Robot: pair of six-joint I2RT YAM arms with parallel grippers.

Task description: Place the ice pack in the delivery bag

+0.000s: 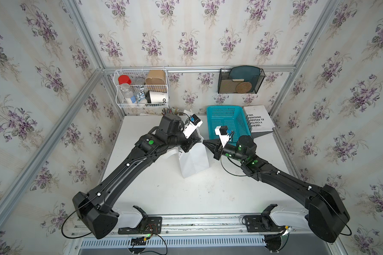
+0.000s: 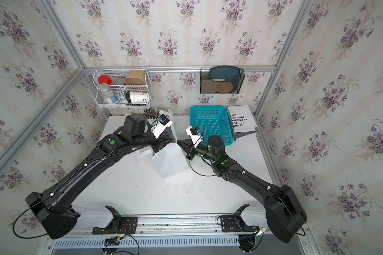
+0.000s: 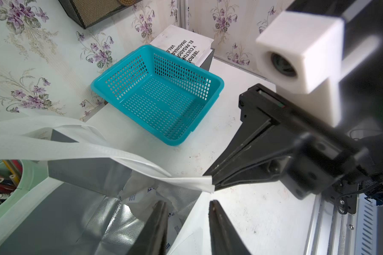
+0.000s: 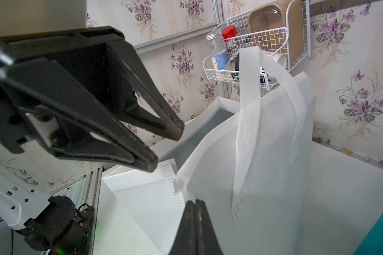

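Observation:
The white delivery bag (image 1: pixel 193 160) stands upright on the table, its silver-lined mouth facing up. Pinched at the bag's rim, my right gripper is shut on the thin white edge, as the left wrist view shows. Inside the bag, a pale pack with blue print, apparently the ice pack (image 3: pixel 146 204), shows low down, partly hidden by the rim and my left fingers. My left gripper is over the mouth; its two fingers are apart with nothing between them. In both top views the left arm covers much of the opening.
An empty teal basket (image 3: pixel 157 99) stands behind and right of the bag, beside a white printed box (image 1: pixel 259 119). A green holder with pens (image 3: pixel 25 182) is behind the bag. The front of the table is clear.

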